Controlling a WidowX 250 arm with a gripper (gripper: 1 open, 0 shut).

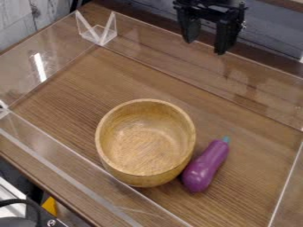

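The black gripper (208,32) is at the top middle-right, high over the back of the wooden surface, its two fingers apart with nothing seen between them. A yellow-tan bowl (144,142) sits empty in the lower middle. A purple eggplant (206,165) lies to the right of the bowl, apart from the gripper.
A clear V-shaped plastic piece (98,28) stands at the back left. The back centre and back right of the wooden surface (236,106) are clear. Raised walls border the back and left.
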